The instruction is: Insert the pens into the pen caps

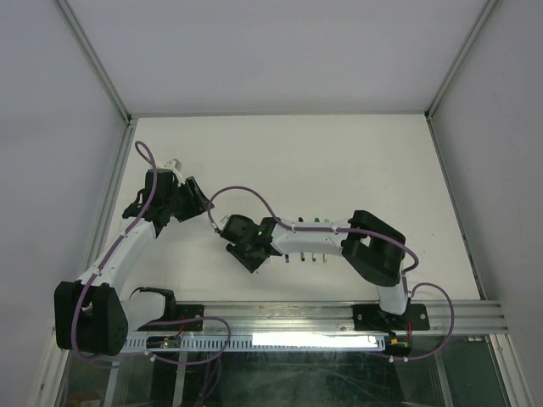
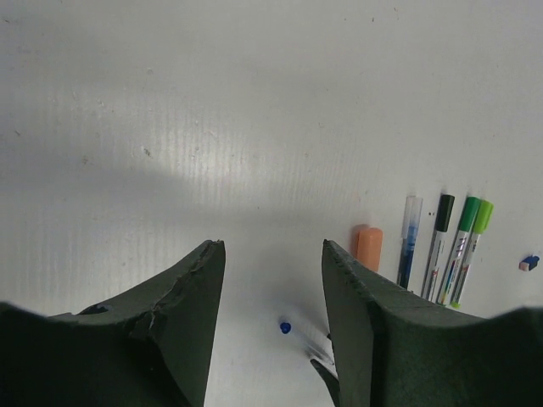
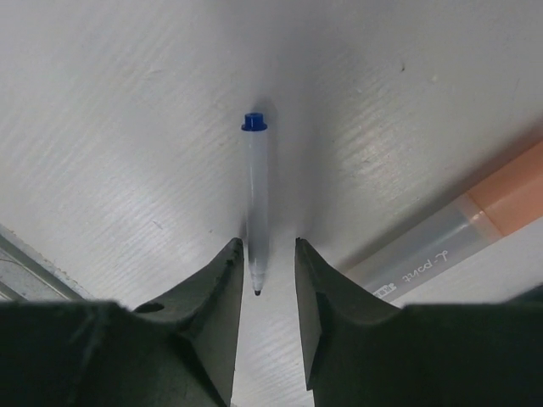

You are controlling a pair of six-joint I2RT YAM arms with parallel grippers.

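Observation:
A slim white pen with a blue end lies on the table under my right gripper. That gripper's fingers stand apart, with the pen's dark tip showing in the gap; neither clearly grips it. In the left wrist view the same blue-ended pen is partly hidden behind a finger. My left gripper stays open above bare table, holding nothing. To its right lie a clear pen with a blue part, a black-ended pen, a green-ended pen and a light-green-ended pen.
An orange-and-clear marker lies right of my right gripper. A small dark blue piece sits at the right edge of the left wrist view. The back of the white table is clear. The right arm reaches across above the pens.

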